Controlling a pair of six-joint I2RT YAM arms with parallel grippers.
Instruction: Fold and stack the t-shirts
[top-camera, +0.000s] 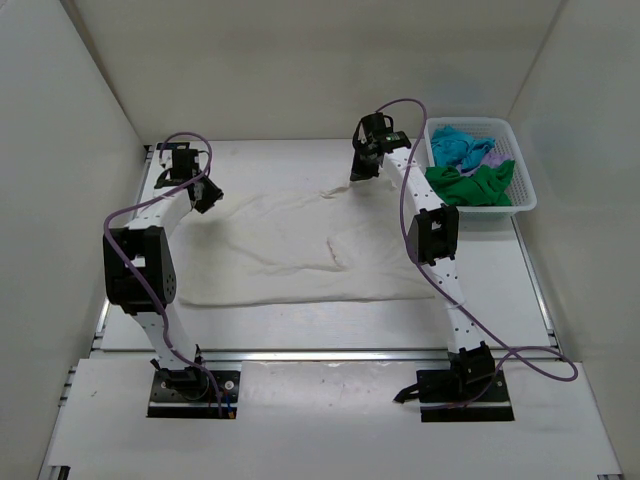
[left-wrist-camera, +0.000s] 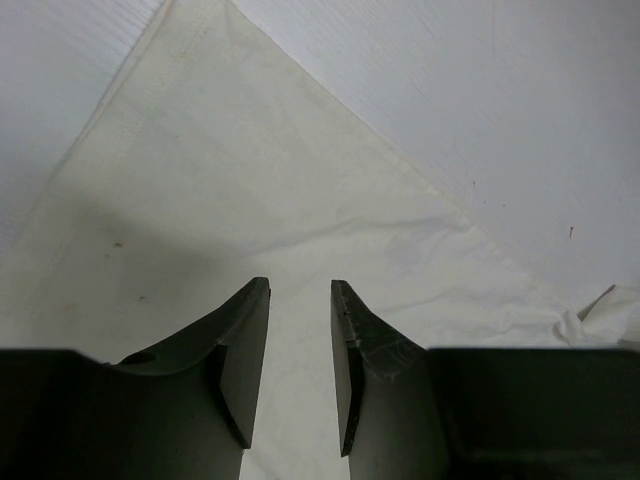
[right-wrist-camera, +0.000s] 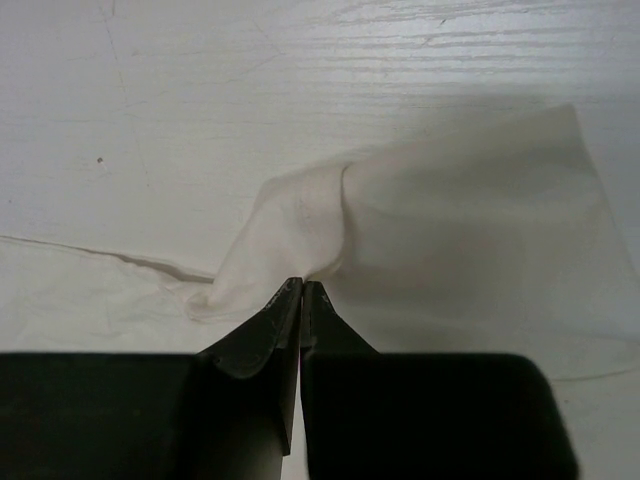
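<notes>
A cream-white t-shirt (top-camera: 290, 225) lies spread over the middle of the table. My left gripper (top-camera: 215, 200) is over its upper left part. In the left wrist view the fingers (left-wrist-camera: 245, 350) stand apart, with flat shirt cloth beneath and nothing held between them. At the shirt's upper right, my right gripper (top-camera: 353, 179) is shut. In the right wrist view its fingertips (right-wrist-camera: 292, 290) meet right at a raised, creased fold of the shirt (right-wrist-camera: 470, 230); whether any cloth is pinched there is hidden.
A white basket (top-camera: 523, 190) at the back right holds a green cloth (top-camera: 480, 185), a blue cloth (top-camera: 458, 148) and a purple one. Bare table (top-camera: 270, 160) shows behind the shirt, and also along its front. Purple cables (top-camera: 470, 315) run along both arms.
</notes>
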